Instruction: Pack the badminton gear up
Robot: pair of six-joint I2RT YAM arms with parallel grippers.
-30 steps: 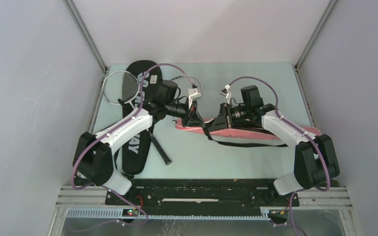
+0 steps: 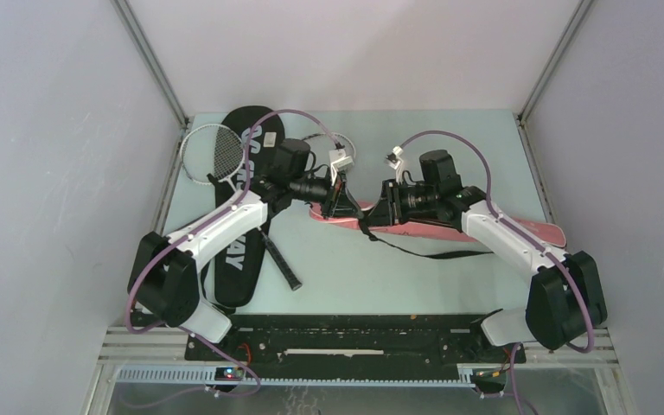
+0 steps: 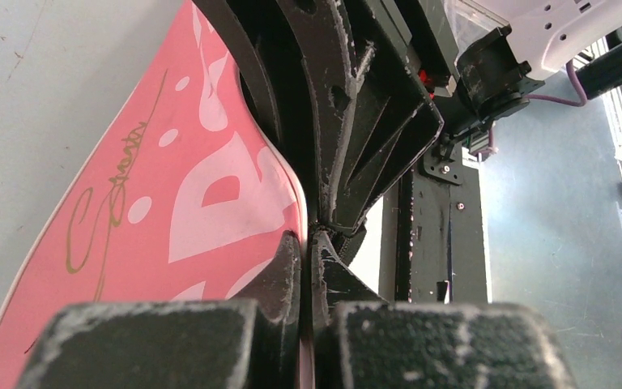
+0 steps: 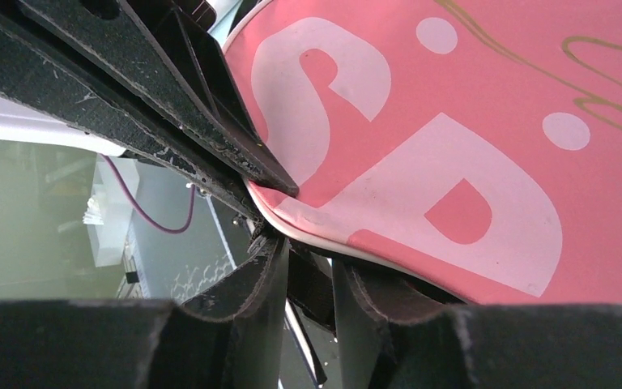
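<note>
The pink racket bag point(image 2: 424, 230) stands on its long side across the table, its dark opening facing up toward the right. In the left wrist view its pale edge runs between the fingertips of my left gripper, which is shut on that edge. Close beside it, my right gripper is open, with the bag's rim point(image 4: 324, 243) just beyond its fingertips. A black strap point(image 2: 432, 254) trails from near both grippers to the right. The black bag point(image 2: 240, 268) lies flat at the left, with a white-framed racket point(image 2: 213, 154) partly over it.
Another racket's rim point(image 2: 352, 149) shows behind my left gripper. A dark racket handle point(image 2: 283, 263) points toward the front, right of the black bag. The table's front middle and back right are bare.
My right gripper has shifted slightly left and up, while its forearm swung slightly to the right. The strap's slack has shifted and the pink bag moved slightly. My left arm has barely moved.
</note>
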